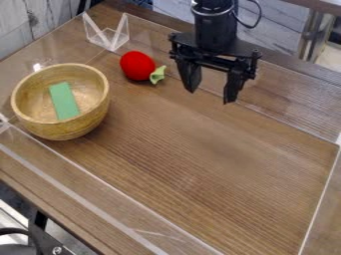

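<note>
The black gripper hangs over the upper middle of the wooden table, its two fingers spread apart with nothing seen between them. To its left a red round object with a small pale green piece lies on the table. A wooden bowl at the left holds a green rectangular block.
A clear plastic container stands at the back left. The table's middle, front and right are clear. A dark object shows at the lower left edge.
</note>
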